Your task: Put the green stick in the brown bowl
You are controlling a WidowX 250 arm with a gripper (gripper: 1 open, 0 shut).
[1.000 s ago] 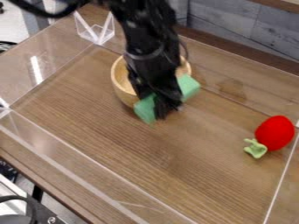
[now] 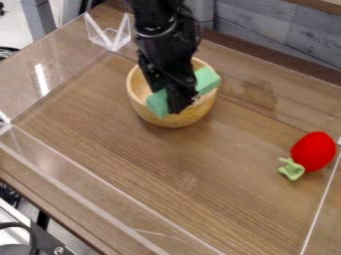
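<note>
The brown bowl point(image 2: 178, 120) stands on the table in the upper middle, its back hidden behind the arm. My black gripper point(image 2: 174, 95) reaches down over it, shut on the green stick point(image 2: 159, 104). The stick lies across the gripper, one end showing at the left and the other at the upper right point(image 2: 206, 78). It appears over the bowl's opening; how high it sits above the bowl's floor I cannot tell.
A red strawberry-like toy point(image 2: 313, 150) with a green stem lies at the right. Clear film point(image 2: 107, 32) lines the left table edge, and a wooden wall point(image 2: 280, 35) runs along the back. The front table is free.
The arm has carried the green stick away from the camera, from the bowl's near right side to over the bowl. Lately the stick has shifted slightly to the left.
</note>
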